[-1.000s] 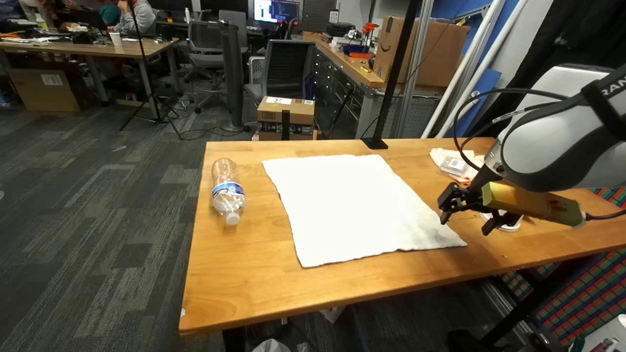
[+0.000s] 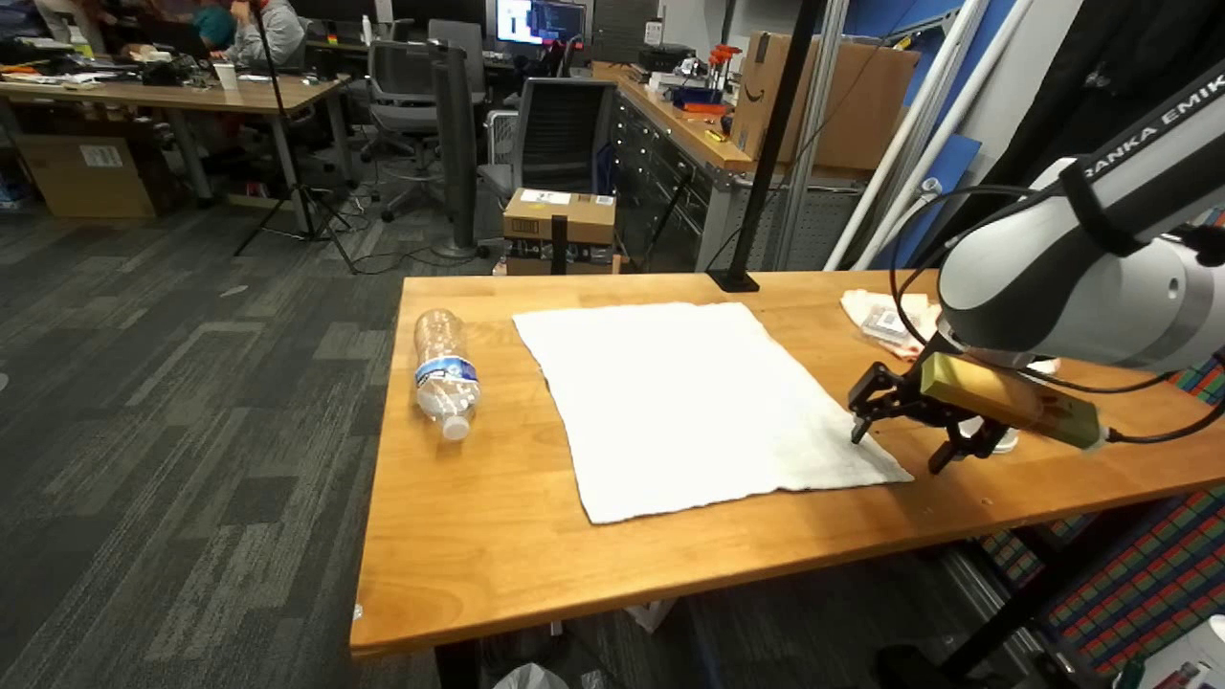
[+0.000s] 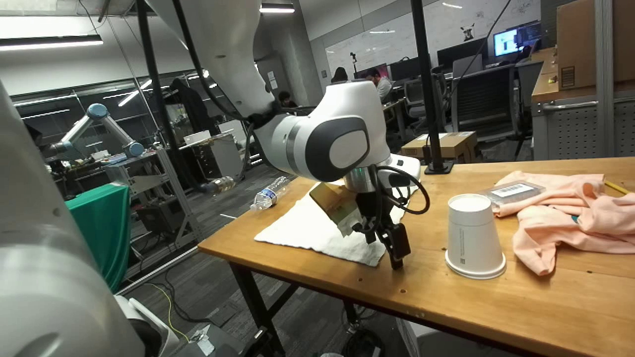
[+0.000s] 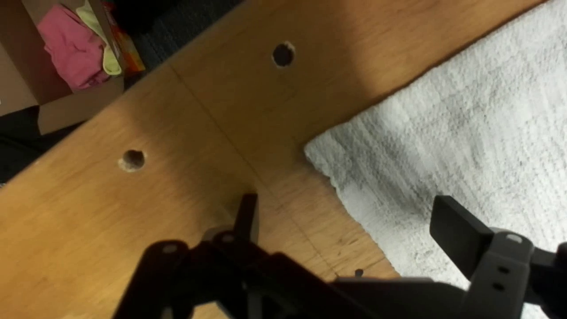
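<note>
A white cloth (image 2: 678, 402) lies spread flat on the wooden table, one corner reaching toward my gripper (image 2: 898, 449). In the wrist view that cloth corner (image 4: 340, 151) lies between and beyond the fingertips, and the fingers stand wide apart. One finger (image 4: 458, 234) is over the cloth; the other (image 4: 247, 218) is over bare wood. Nothing is held in my gripper. From the second exterior side, my gripper (image 3: 387, 253) hangs low by the near edge of the cloth (image 3: 321, 232); whether its tips touch the table I cannot tell.
A clear plastic bottle (image 2: 445, 373) lies at the table's left. An upside-down white cup (image 3: 474, 238), a peach cloth (image 3: 571, 220) and a clear packet (image 3: 515, 191) are on the other side of my arm. A black post (image 3: 427, 89) rises at the back edge.
My gripper has come lower and slightly left, closer to the cloth's corner, and stays open. The cloth and the bottle lie where they were.
</note>
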